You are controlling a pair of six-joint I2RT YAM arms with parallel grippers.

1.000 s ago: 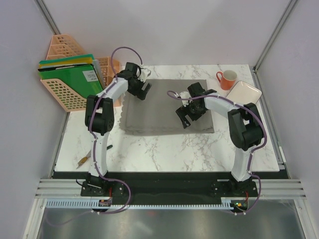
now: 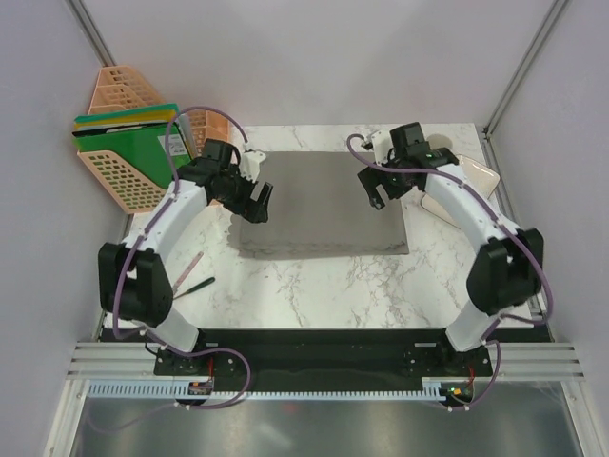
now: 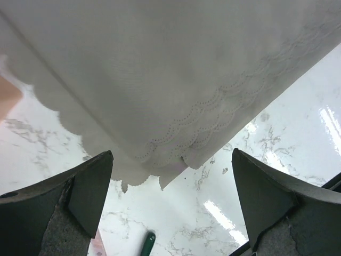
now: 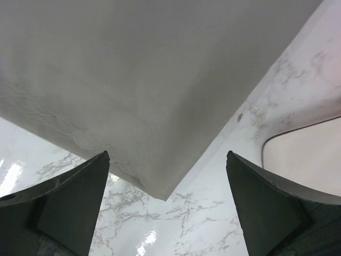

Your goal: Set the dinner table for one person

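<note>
A grey placemat [image 2: 319, 205] with a scalloped lace edge lies spread on the marble table. Over its left part hangs my left gripper [image 2: 258, 208], open and empty; in the left wrist view the mat's front left corner shows between the fingers. My right gripper [image 2: 373, 188], also open and empty, is above the mat's right side. To the right is a white square plate [image 2: 485, 178], partly covered by the right arm; its dark rim shows in the right wrist view. The mug [image 2: 439, 142] behind that arm is mostly hidden. Two slim utensils, one pinkish [image 2: 188, 271] and one green-handled [image 2: 196, 287], lie front left.
An orange basket [image 2: 124, 181] with green and yellow folders [image 2: 133, 143] stands at the back left, close to the left arm. Bare marble [image 2: 314, 295] runs along the front of the table. Walls rise on both sides.
My left gripper has shifted slightly left and toward the front. The right gripper moved back and to the right, its arm now covering most of the mug. The placemat stayed put.
</note>
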